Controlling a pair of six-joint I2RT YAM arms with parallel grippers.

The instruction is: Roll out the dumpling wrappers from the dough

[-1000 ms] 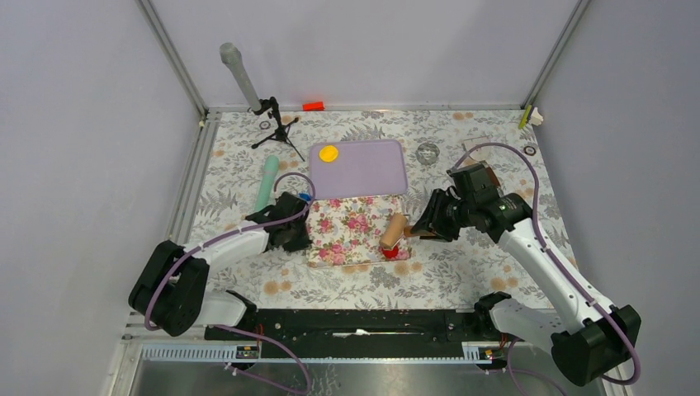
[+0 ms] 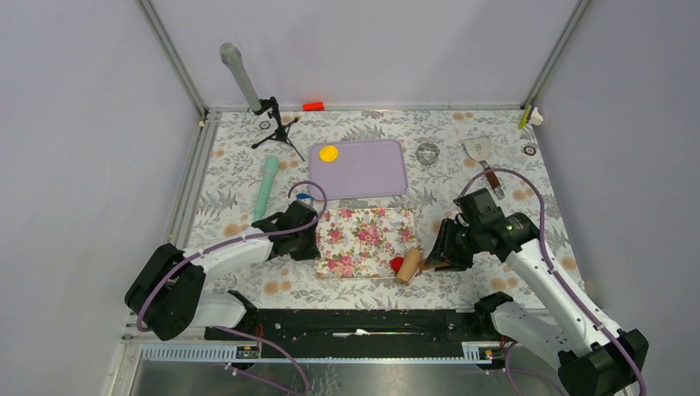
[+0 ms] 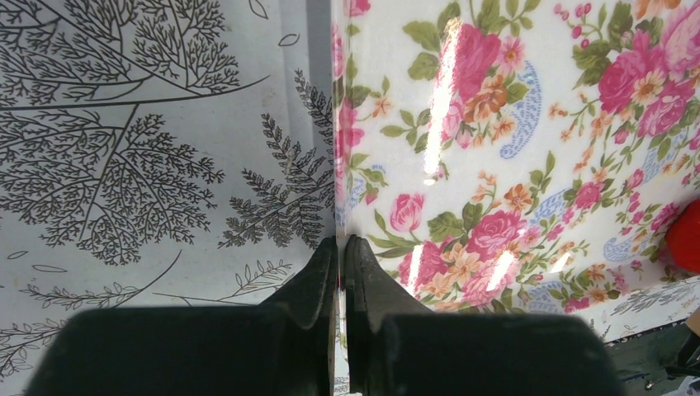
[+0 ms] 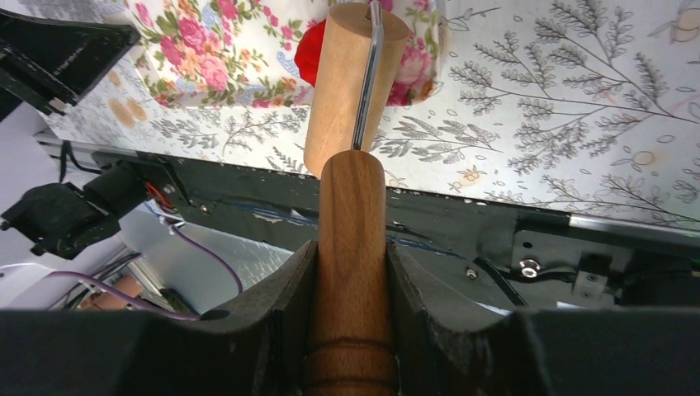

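Observation:
A floral mat (image 2: 359,239) lies on the table, a red dough disc (image 2: 397,263) near its lower right corner, also seen at the right edge of the left wrist view as red dough (image 3: 685,235). My left gripper is shut on the mat's left edge. My right gripper is shut on the wooden handle of a roller (image 4: 351,82), whose pale wooden cylinder sits over the mat's lower right edge, partly covering the dough in the right wrist view.
A purple tray (image 2: 363,169) with a yellow disc lies behind the mat. A green rod (image 2: 266,186) lies left, a spatula (image 2: 479,151) and glass bowl (image 2: 427,153) at back right. A microphone stand is at back left.
Over the last second the mat, left gripper and dough shifted toward the front and slightly right. The roller in my right gripper moved forward and right, lately continuing toward the front edge.

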